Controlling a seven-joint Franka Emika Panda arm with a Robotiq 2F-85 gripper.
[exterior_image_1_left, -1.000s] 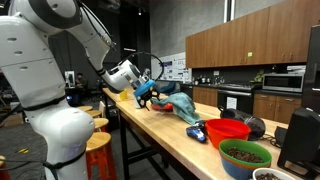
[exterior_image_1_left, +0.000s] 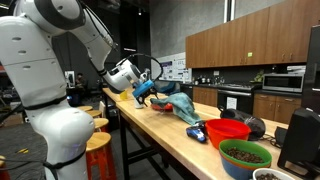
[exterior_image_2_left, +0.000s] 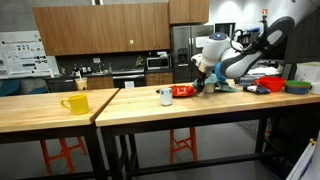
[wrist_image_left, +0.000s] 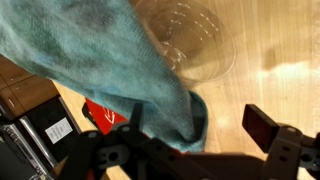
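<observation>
My gripper is open above the table, its dark fingertips wide apart with nothing seen held between them. A crumpled teal cloth (wrist_image_left: 105, 45) runs from the upper left of the wrist view down to a corner beneath the left finger and the gap. A clear round container (wrist_image_left: 205, 40) lies partly beside and under the cloth. In exterior view 1 the gripper (exterior_image_1_left: 142, 98) hangs to the left of the cloth (exterior_image_1_left: 182, 107). Exterior view 2 shows the gripper (exterior_image_2_left: 198, 83) near a red dish (exterior_image_2_left: 182, 92).
A white mug (exterior_image_2_left: 166, 97) and a yellow mug (exterior_image_2_left: 75, 104) stand to the left in exterior view 2. Toward the near right of exterior view 1 are a blue item (exterior_image_1_left: 193, 131), a red bowl (exterior_image_1_left: 228, 130) and a green bowl (exterior_image_1_left: 246, 152). The near left tabletop is bare.
In exterior view 1 the upper part of my arm has shifted slightly right. The objects on the table look unmoved.
</observation>
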